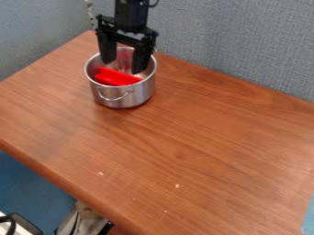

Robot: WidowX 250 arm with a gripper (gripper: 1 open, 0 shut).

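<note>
A steel pot (123, 96) with a wire handle stands near the back left of the wooden table. A red elongated object (116, 77) lies inside it. My black gripper (124, 57) is over the pot, open, its two fingers spread at the pot's upper rear part, above the red object. Whether the fingertips are below the rim is hard to tell.
Grey fabric walls stand behind and to the left of the table. The right and front of the tabletop are bare. Cables and hardware show below the table's front left edge.
</note>
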